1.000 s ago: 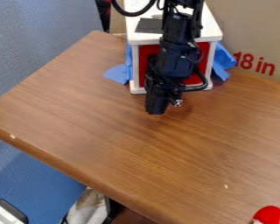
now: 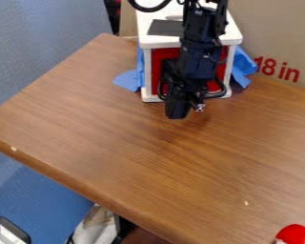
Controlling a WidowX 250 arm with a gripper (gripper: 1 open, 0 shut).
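Note:
My black gripper (image 2: 185, 107) hangs low in front of a white box (image 2: 155, 42) with a red front panel (image 2: 163, 65), at the back middle of the wooden table (image 2: 117, 162). The arm and cables cover much of that red panel. Whether the fingers are open or shut, and what is between them, cannot be made out.
Blue tape (image 2: 129, 79) lies beside the box's base. A cardboard sheet (image 2: 280, 52) stands behind at the right. A red object (image 2: 294, 234) sits at the bottom right corner. The middle and left of the table are clear.
My gripper is slightly further right and up in the view than it was about a second ago. Nothing else has visibly moved.

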